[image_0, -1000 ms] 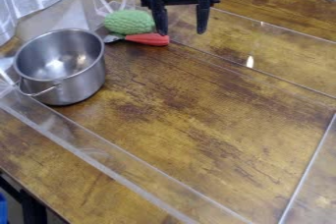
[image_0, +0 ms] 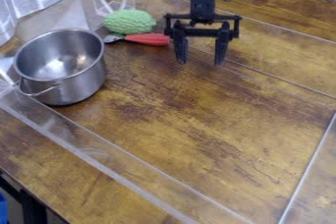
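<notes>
My black gripper (image_0: pixel 203 41) hangs over the back middle of the wooden table (image_0: pixel 210 140), its two fingers apart with nothing visible between them. Just left of it lies a red utensil (image_0: pixel 147 39) with a metal end, and behind that a green, textured vegetable-like object (image_0: pixel 129 22). A steel pot (image_0: pixel 59 67) stands at the left.
Clear plastic walls border the wooden surface at the left, back and right. The middle and front of the table are free of objects.
My gripper has moved lower in the view, toward the camera or downward, and slightly right. The pot, red utensil and green object appear unmoved.
</notes>
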